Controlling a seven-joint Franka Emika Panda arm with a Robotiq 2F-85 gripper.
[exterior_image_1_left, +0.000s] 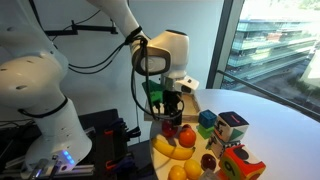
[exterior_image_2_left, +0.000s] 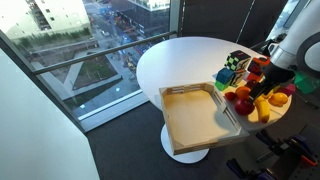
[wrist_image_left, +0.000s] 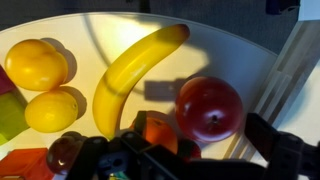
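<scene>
My gripper (exterior_image_1_left: 172, 110) is low over the near side of the white table, just above a dark red apple-like fruit (exterior_image_1_left: 169, 130). In the wrist view the black fingers (wrist_image_left: 284, 148) stand wide apart, so the gripper is open. The red fruit (wrist_image_left: 208, 108) lies ahead of the gap, apart from the fingers as far as I can tell. Beside it lie a yellow banana (wrist_image_left: 132, 75) and an orange-red round fruit (wrist_image_left: 156, 132), the latter partly hidden by a finger.
An open, empty-looking wooden box (exterior_image_2_left: 197, 118) stands close to the red fruit. Yellow fruits (wrist_image_left: 50, 110), a teal cube (exterior_image_1_left: 207, 118), a patterned cube (exterior_image_1_left: 230, 126) and a red block (exterior_image_1_left: 241, 160) crowd the other side. The table (exterior_image_2_left: 175, 60) is clear toward the window.
</scene>
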